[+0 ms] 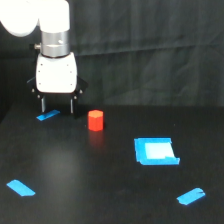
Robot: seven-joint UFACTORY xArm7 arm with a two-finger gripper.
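My gripper (pixel 56 103) hangs at the upper left, its two dark fingers spread apart and nothing visible between them. Beneath it a small blue strip (pixel 48 116) lies on the dark table. A red block (pixel 96 120) stands to the right of the gripper. Farther right is a blue square piece (pixel 157 151) with a white middle.
The dark table (pixel 112 180) also holds a blue strip (pixel 21 188) at the front left and another blue piece (pixel 191 196) at the front right. A dark backdrop closes off the back. The middle of the table is clear.
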